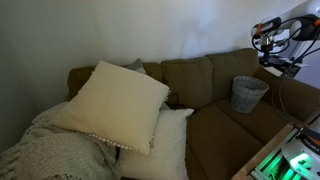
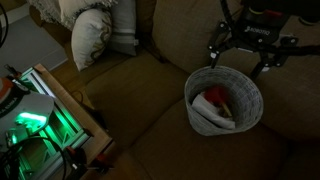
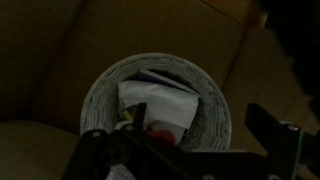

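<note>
A woven light-grey basket (image 1: 247, 94) stands on the brown sofa seat. Inside it, in exterior view 2, lie a white item (image 2: 209, 108) and a red item (image 2: 217, 95); the wrist view also shows a dark, bluish flat thing near the rim. My gripper (image 2: 238, 60) hangs above the basket's back rim, open, its fingers spread wide. From the wrist camera, the basket's opening appears between and beyond the fingers, with nothing held. Part of the red item is hidden behind the gripper body in that view.
A big cream pillow (image 1: 115, 104), a smaller white cushion (image 1: 158, 150) and a grey knitted blanket (image 1: 50, 152) occupy the sofa's left side. The seat between cushions and basket is bare. A wooden table edge (image 2: 75, 112) borders the front.
</note>
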